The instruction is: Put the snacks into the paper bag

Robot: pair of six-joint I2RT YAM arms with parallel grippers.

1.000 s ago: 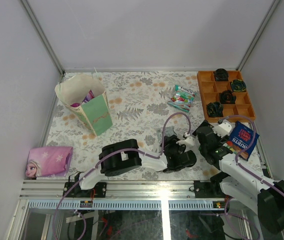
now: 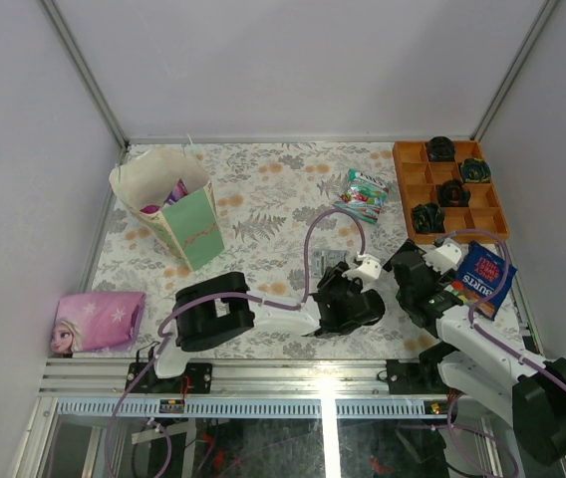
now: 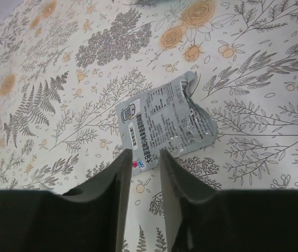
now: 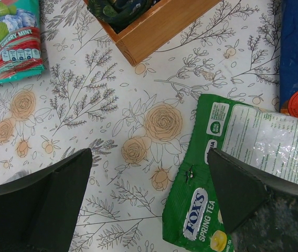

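Note:
A small silver-grey snack packet (image 3: 162,121) lies flat on the patterned cloth, printed side up. My left gripper is over its near edge, part open, with nothing between its fingers. The right gripper stands wide open; one finger covers part of a green Fox's packet (image 4: 201,194) lying below. A blue snack bag (image 2: 485,271) rests beside the right arm. Farther back is a teal-and-red sweets packet (image 2: 365,195). At the left stands the paper bag (image 2: 198,234), its top open, with something purple inside.
A wooden compartment tray (image 2: 415,189) holding several dark coiled items sits at the back right. A folded pink cloth (image 2: 104,321) is at the front left. Between paper bag and sweets packet the table is clear.
My left arm and gripper have shifted a little to the left, leaving the grey packet more exposed. The right arm and the other items look unmoved.

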